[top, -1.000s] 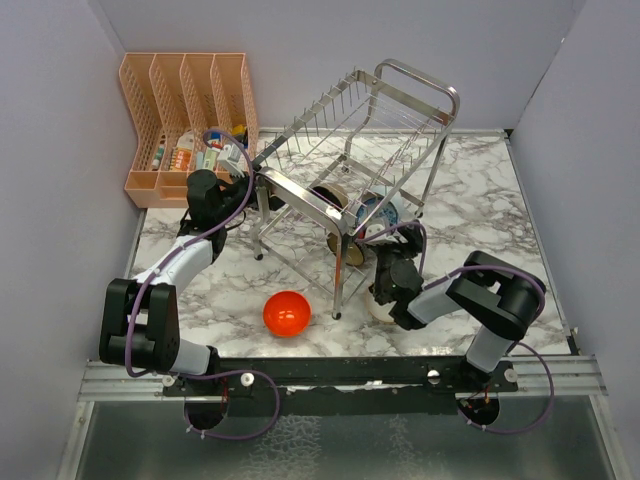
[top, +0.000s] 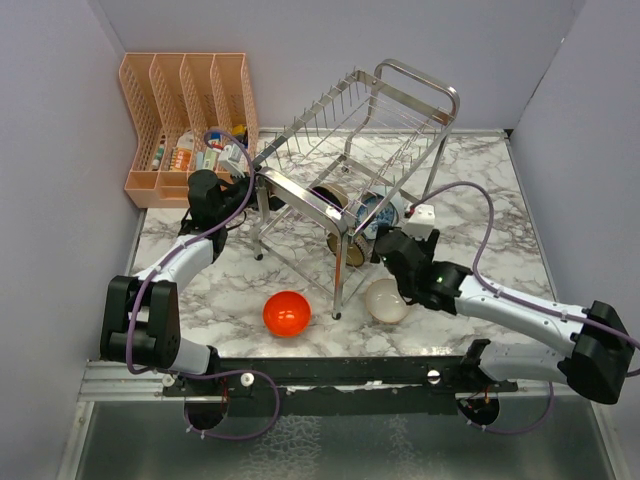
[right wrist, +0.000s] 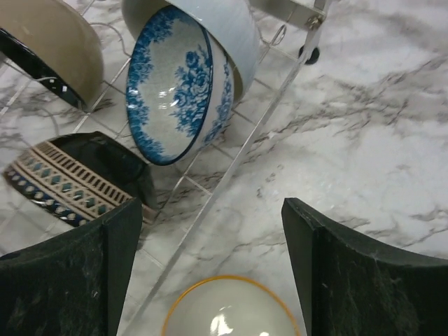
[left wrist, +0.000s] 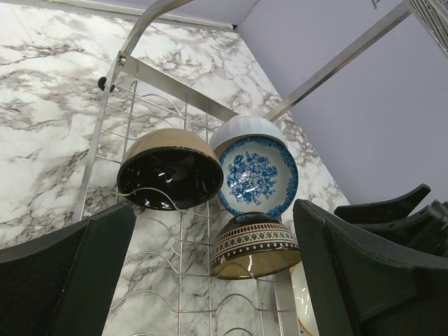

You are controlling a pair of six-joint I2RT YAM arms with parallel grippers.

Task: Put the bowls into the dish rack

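On the rack's lower tier sit a black-and-tan bowl (left wrist: 170,171), a blue floral bowl (left wrist: 255,178), a pale bowl (right wrist: 234,31) behind it and a patterned bowl (left wrist: 248,245). An orange bowl (top: 287,312) and a cream bowl (top: 386,298) stand on the counter in front. My left gripper (top: 232,190) is open at the rack's left side. My right gripper (top: 410,225) is open beside the rack's right side, near the blue bowl, nothing between its fingers.
The metal rack (top: 315,210) fills the middle. A peach divided organiser (top: 140,120) with small items stands back left. Bare marble lies at the right and front left; walls close in both sides.
My right arm has drawn back to the right, out from the rack's right side toward the counter's edge. My left arm and the bowls look unmoved.
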